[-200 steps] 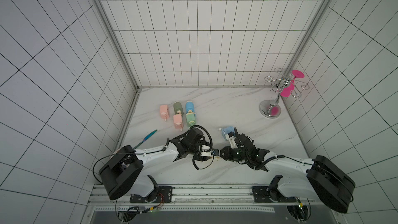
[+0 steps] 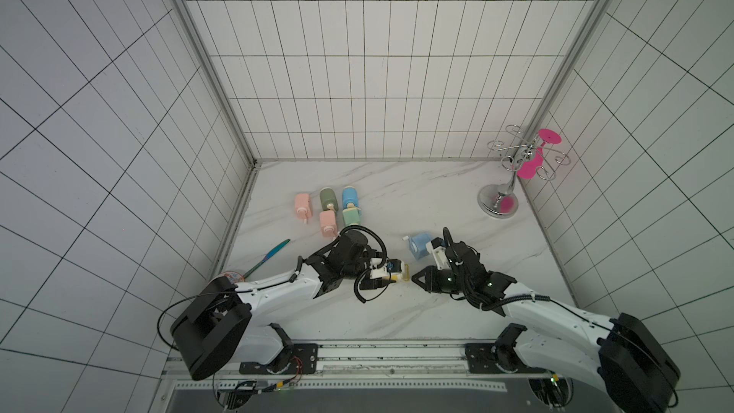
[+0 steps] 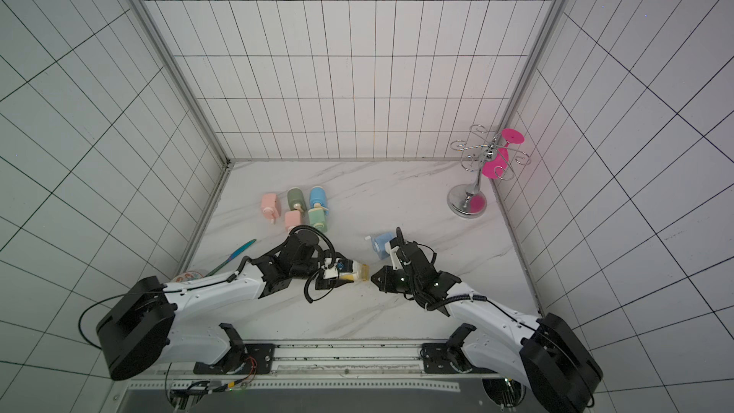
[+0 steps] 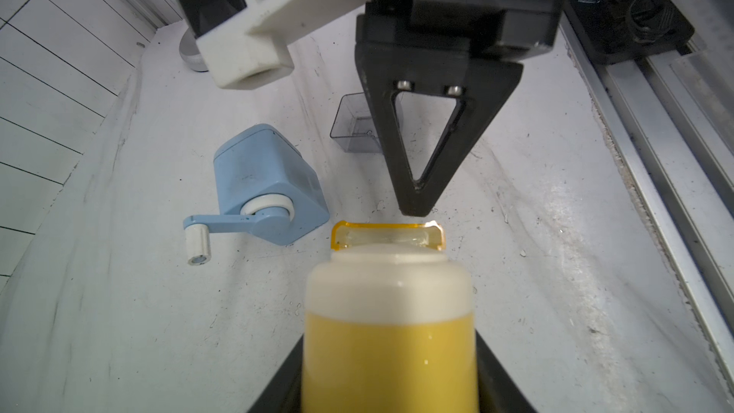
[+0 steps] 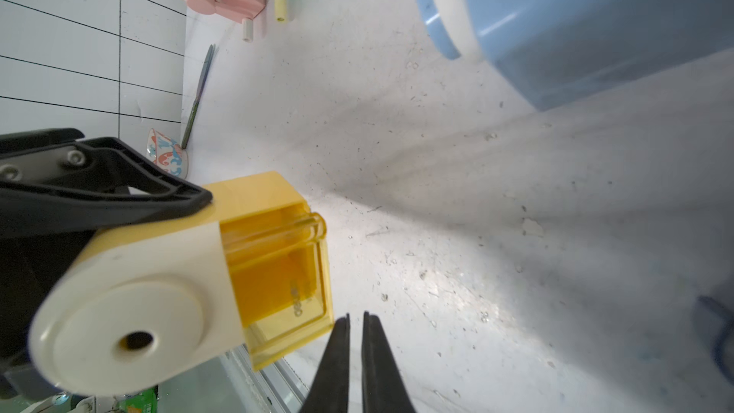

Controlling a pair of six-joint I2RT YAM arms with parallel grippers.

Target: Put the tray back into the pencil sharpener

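Note:
In the right wrist view, my left gripper is shut on a yellow-and-white pencil sharpener (image 5: 122, 321). Its clear yellow tray (image 5: 283, 290) sits in the sharpener's open end and sticks part of the way out. The left wrist view shows the same sharpener (image 4: 390, 336) from behind, with the tray's rim (image 4: 390, 231) beyond it. My right gripper is just off the tray's edge; its two fingertips are almost together and nothing shows between them. From the left wrist side, one right finger (image 4: 420, 199) appears above the tray rim, apparently apart from it.
A blue sharpener with a crank (image 4: 267, 176) stands on the table near the right gripper, and a clear empty box (image 4: 359, 122) lies beside it. Several other sharpeners (image 2: 328, 210) are at the back left. A chrome stand (image 2: 498, 200) occupies the right rear.
My right gripper was close to the sharpener and has now drawn off a little to the right. More of the held sharpener's yellow and white end shows than before.

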